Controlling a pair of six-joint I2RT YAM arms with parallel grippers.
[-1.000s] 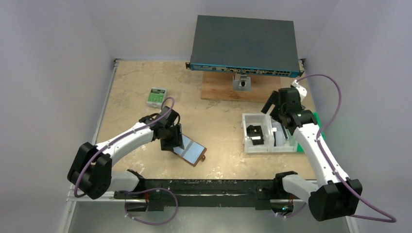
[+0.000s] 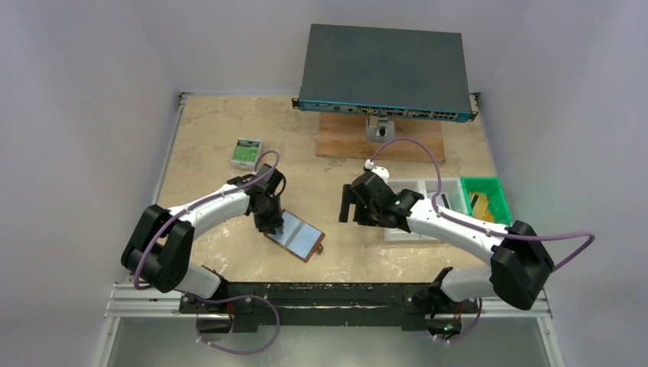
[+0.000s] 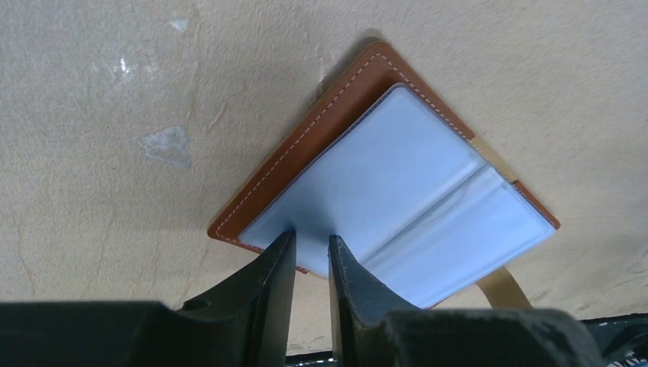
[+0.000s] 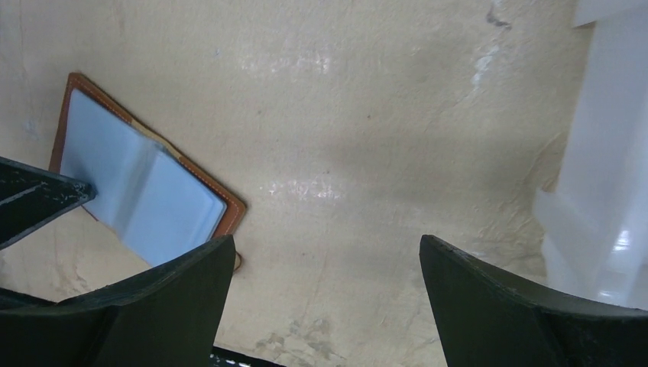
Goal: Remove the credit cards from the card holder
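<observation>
The brown card holder (image 2: 306, 237) lies on the table with pale blue card sleeves (image 3: 382, 160) showing. My left gripper is over its left end, fingertips narrowly apart at the edge of the card sleeves; whether they touch them I cannot tell. My right gripper stands open above bare table to the right of the holder, nothing between its fingers. In the right wrist view the holder (image 4: 176, 199) is at the left, partly behind the left gripper.
A white divided tray (image 2: 397, 237) and a green bin (image 2: 493, 195) stand at the right. A green-topped box (image 2: 247, 153) is at the back left. A large metal unit (image 2: 382, 65) fills the back. The middle table is clear.
My right arm has swung left from over the white tray toward the table's middle. My left gripper has shifted slightly over the holder.
</observation>
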